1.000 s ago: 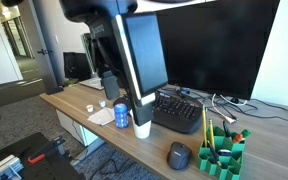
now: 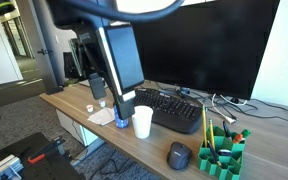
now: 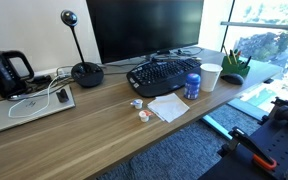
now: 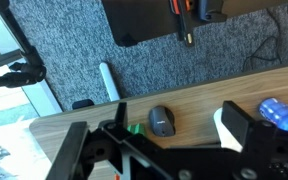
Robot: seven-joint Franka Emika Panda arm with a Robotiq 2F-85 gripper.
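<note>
My gripper (image 2: 112, 93) hangs over the near side of the desk, left of and above the white cup (image 2: 142, 122) in exterior view 1. Its fingers stand apart in the wrist view, with nothing held. Between and below the fingers the dark mouse (image 4: 162, 121) shows on the desk. The cup (image 4: 224, 130) is partly hidden behind one finger. Beside the cup stands a blue can (image 3: 192, 86), and a green organizer (image 2: 227, 158) with pens sits to the right of the mouse.
A black keyboard (image 2: 172, 110) lies behind the cup, in front of a large monitor (image 2: 214, 50). White paper (image 3: 168, 107) and small white pieces (image 3: 144, 115) lie left of the can. A kettle (image 3: 9, 70) stands far left. The desk's left front is clear.
My arm has shifted left in exterior view 1, so more of the cup shows beside the gripper. The objects on the desk look unmoved.
</note>
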